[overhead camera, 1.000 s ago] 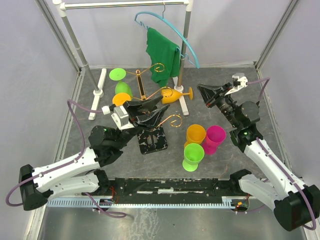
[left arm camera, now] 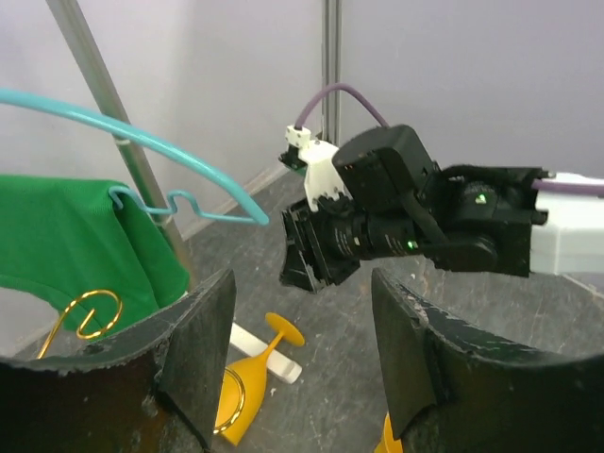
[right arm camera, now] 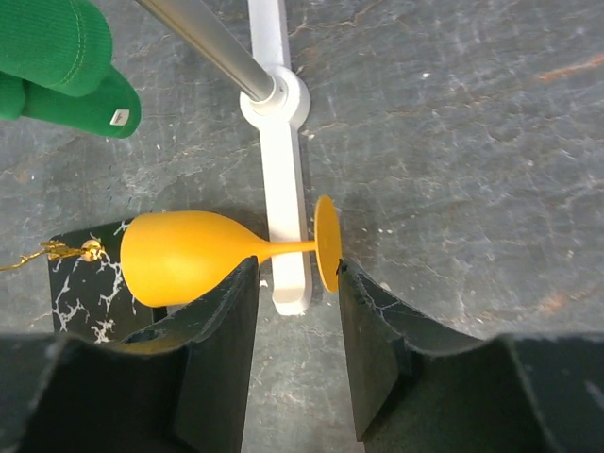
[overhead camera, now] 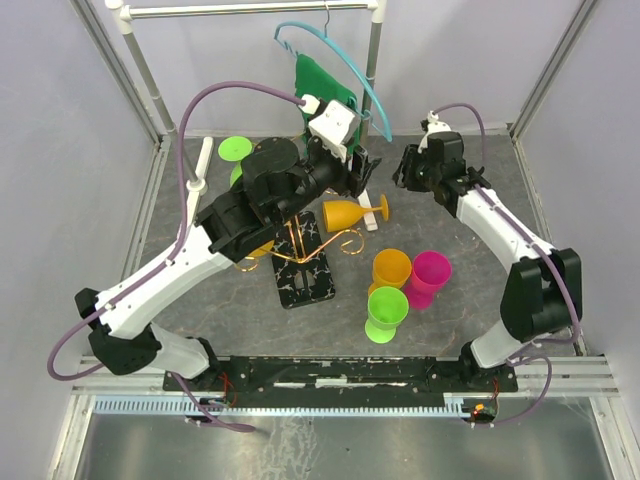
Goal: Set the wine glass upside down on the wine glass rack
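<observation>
A yellow wine glass lies on its side on the white stand foot beside the gold wire rack, its stem toward the right. My left gripper is open, raised above it near the green cloth. My right gripper is to the upper right of the glass; in the right wrist view, the glass lies just beyond its fingertips, its base between them, with how far open they are hard to judge.
Orange, pink and green glasses stand at front right. A clothes rail with a blue hanger and green cloth rises at the back.
My left gripper has risen toward the back right over the rack. My right arm has shifted and turned, its gripper now pointing more downward.
</observation>
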